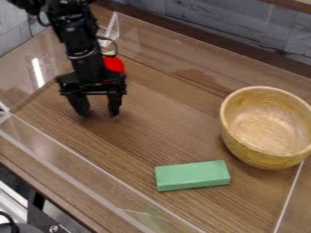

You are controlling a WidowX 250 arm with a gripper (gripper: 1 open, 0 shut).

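Note:
My black arm reaches down from the top left, its open gripper [95, 107] low over the wooden table at the left, fingers spread. A red object [113, 65] sits just behind the arm, partly hidden by it. A green rectangular block [192, 176] lies at the front right. A large yellow bowl [261, 127] stands on the right.
The wooden table [145, 146] is clear in the middle and back right. A raised edge runs along the back at the top right. Cables show at the bottom left corner.

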